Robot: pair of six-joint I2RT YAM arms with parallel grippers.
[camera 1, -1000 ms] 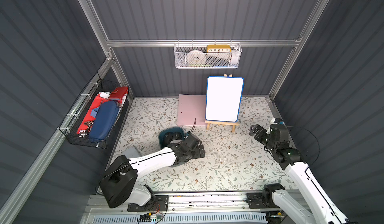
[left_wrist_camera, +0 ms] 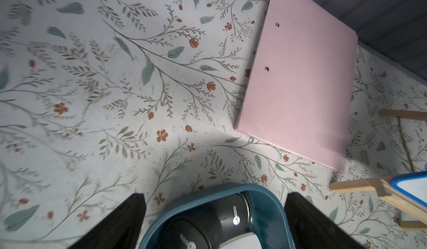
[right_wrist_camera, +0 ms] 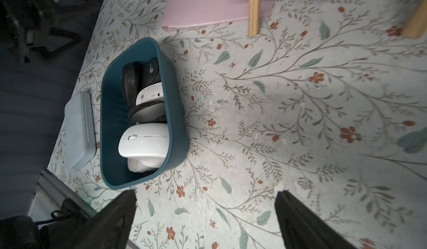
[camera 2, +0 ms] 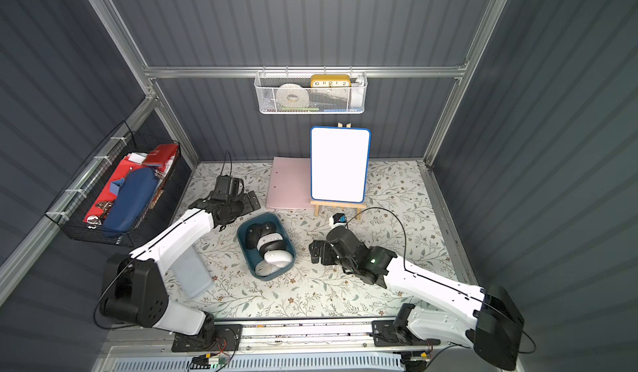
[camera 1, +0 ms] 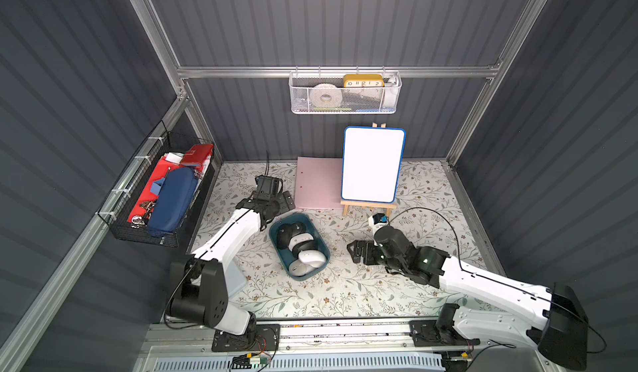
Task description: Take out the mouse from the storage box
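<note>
A teal storage box [right_wrist_camera: 178,129] stands on the patterned table with several mice inside. A white mouse [right_wrist_camera: 144,138] lies on top near the box's front end, over a pale grey one. Behind it come a black-and-white mouse [camera 1: 304,243] and black ones [camera 1: 288,233]. My left gripper [camera 1: 289,200] hovers by the box's back left edge, open and empty; in the left wrist view the box's back end shows between its fingers. To the right of the box, over bare table, my right gripper [camera 1: 359,252] is open, nothing between its fingers.
Behind the box lie a pink folder [camera 1: 319,182] and a whiteboard [camera 1: 373,164] on a wooden easel. A pale flat case [right_wrist_camera: 80,129] rests left of the box. Dark wire basket [camera 1: 166,192] hangs at left. Table right of the box is free.
My left arm has swung back and left, uncovering the box. The right arm has come leftward from the right side toward the box, which sits slightly shifted to the right.
</note>
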